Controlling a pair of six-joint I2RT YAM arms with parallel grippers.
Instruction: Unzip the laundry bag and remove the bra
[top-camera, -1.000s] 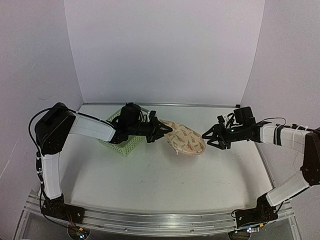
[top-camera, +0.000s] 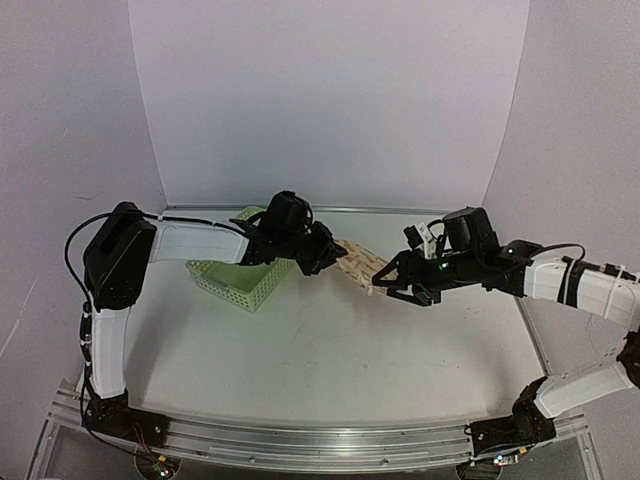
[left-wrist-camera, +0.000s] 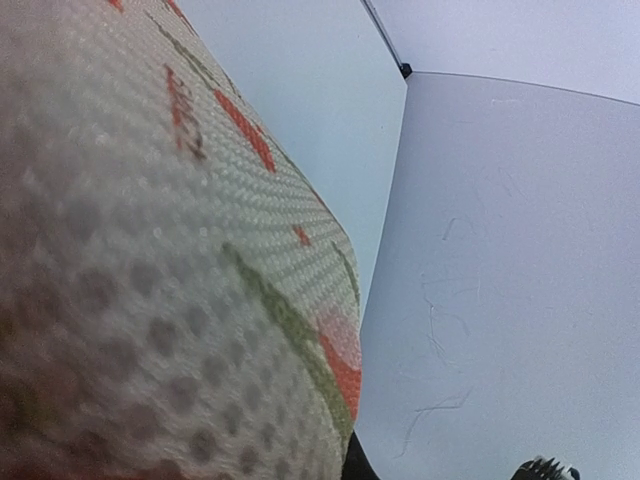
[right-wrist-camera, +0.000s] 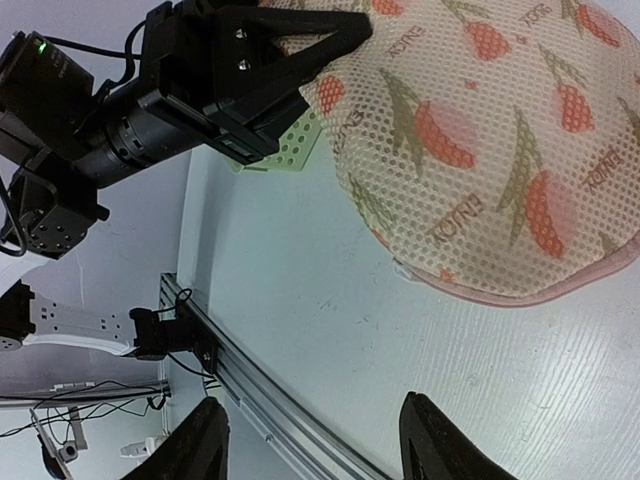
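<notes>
The laundry bag, pale mesh with orange carrot-like prints and a pink edge, hangs above the table from my left gripper, which is shut on its left end. In the right wrist view the bag spreads flat, with a small pale tab below its edge that may be the zip pull. Mesh fills much of the left wrist view. My right gripper is open with nothing between its fingers; from above it overlaps the bag's right end. No bra can be made out.
A green plastic basket stands at the back left, partly under my left arm. The white table is bare in front and at the right. Walls enclose the back and both sides.
My right gripper has come left, from beside the bag to over its right end. The left gripper has shifted slightly right and up with the bag, which now appears narrower from above.
</notes>
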